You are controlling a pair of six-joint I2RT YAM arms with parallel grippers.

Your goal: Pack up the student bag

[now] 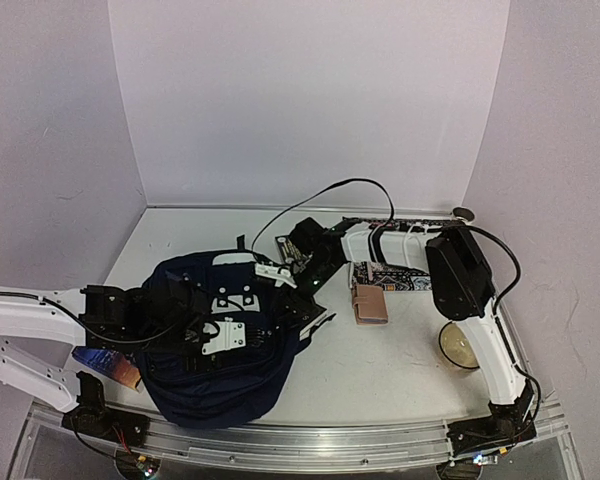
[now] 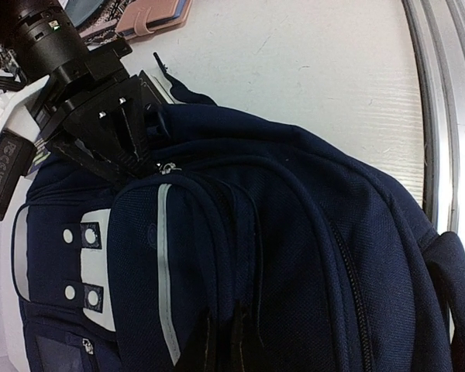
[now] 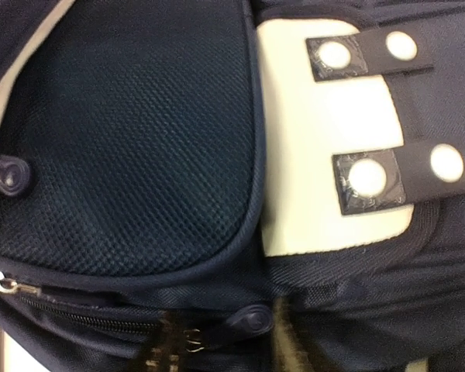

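The navy student bag (image 1: 215,395) lies on the left of the table, its front pockets facing up. In the left wrist view its mesh pocket (image 2: 194,256) with a grey stripe shows below a zipper. My left gripper points down at this pocket; its dark fingertips are close together, and whether cloth is between them is unclear. My right gripper stands at the pocket's zipper edge with its fingers apart. A dark zipper pull (image 3: 252,319) lies between those fingers, which do not visibly grip it.
A brown notebook (image 1: 370,304) lies right of the bag, near a patterned item (image 1: 405,278). A round bowl (image 1: 458,345) stands at the right. A blue book (image 1: 108,365) sticks out beside the bag at left. The front right of the table is clear.
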